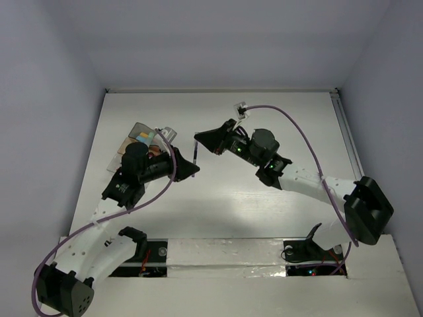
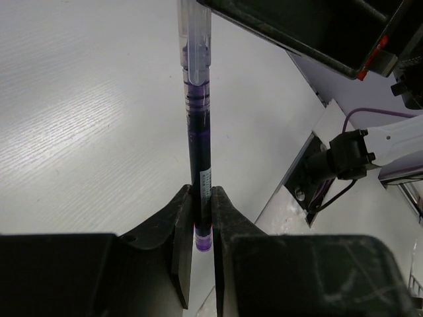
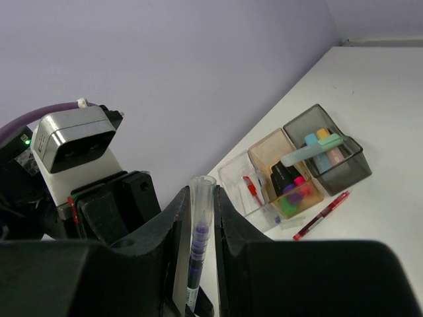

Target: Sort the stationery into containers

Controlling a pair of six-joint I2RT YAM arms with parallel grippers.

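A slim pen (image 2: 199, 139) with purple ink and a clear cap is held at a slant between both grippers, its cap end toward the back. My left gripper is shut on it near the purple end. At the cap end, the fingers of my right gripper lie on either side of the pen; whether they press on it cannot be told. Three joined containers show in the right wrist view: a dark grey one (image 3: 361, 173) with markers, a tan one (image 3: 263, 149) with dark and coloured items, and a clear one (image 3: 232, 173) with a red pen (image 3: 251, 187). A pale green marker (image 3: 316, 150) lies across the grey and tan ones.
Another red pen (image 3: 321, 215) lies on the table beside the containers. In the top view, the left arm (image 1: 140, 165) partly covers the containers. The table (image 1: 218, 205) is clear in front of the grippers and at the back right.
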